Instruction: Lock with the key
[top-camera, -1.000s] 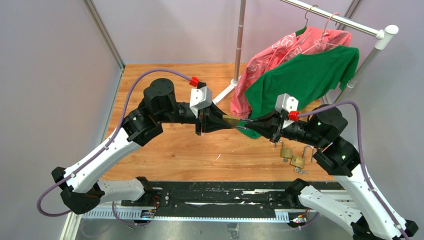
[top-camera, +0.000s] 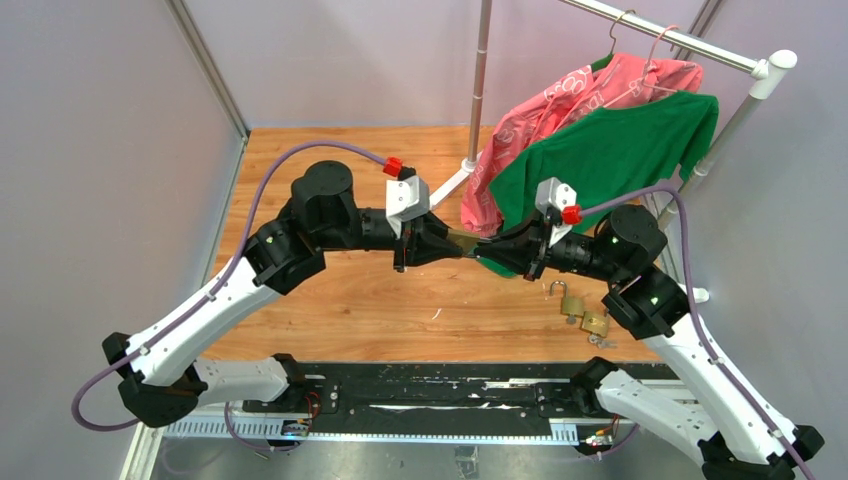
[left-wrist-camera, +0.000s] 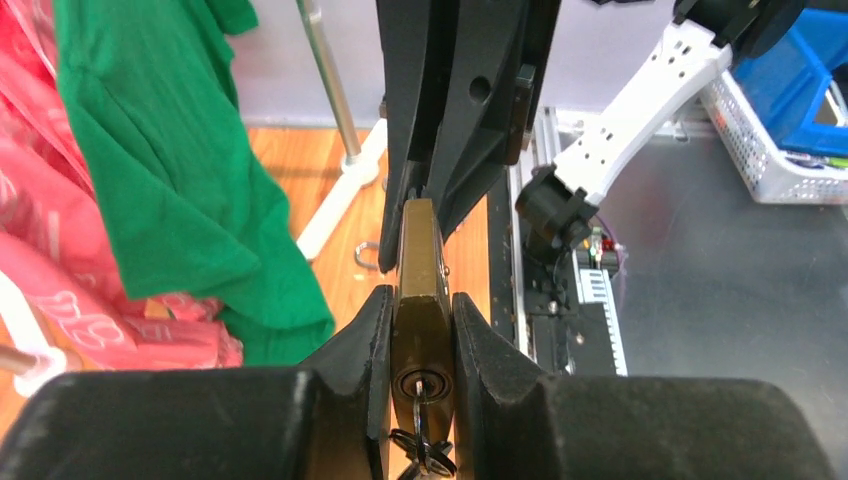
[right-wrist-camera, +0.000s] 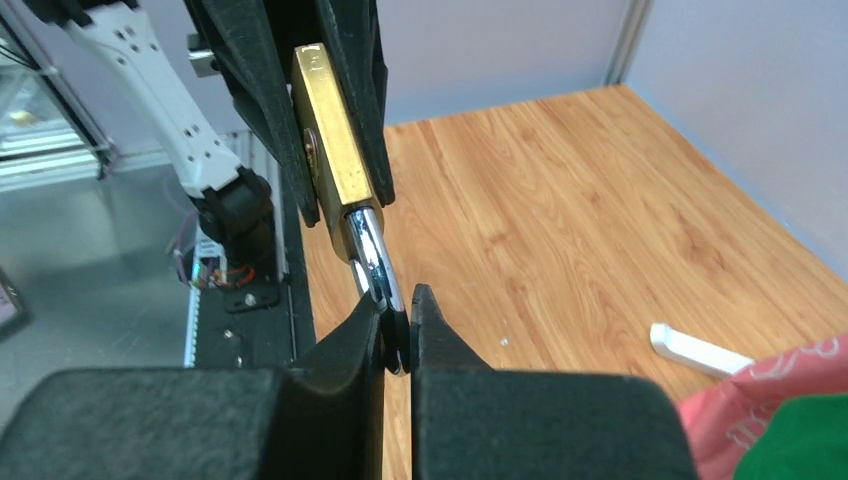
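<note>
A brass padlock (top-camera: 462, 240) is held level in mid-air between my grippers. In the left wrist view my left gripper is shut on the padlock body (left-wrist-camera: 420, 300); its keyhole end faces the camera, with a key and ring hanging from it. In the right wrist view my right gripper is shut on the chrome shackle (right-wrist-camera: 375, 260), which projects from the padlock's top. Whether the shackle is fully seated in the body I cannot tell.
More padlocks (top-camera: 594, 322) with keys lie at the table's right front. A green shirt (top-camera: 590, 170) and pink clothes (top-camera: 500, 170) hang from a rack (top-camera: 476, 100) behind the arms. The left half of the wooden table (top-camera: 290, 320) is mostly clear.
My right arm has moved left, toward the left gripper, closing in on the padlock. The left arm has shifted only slightly.
</note>
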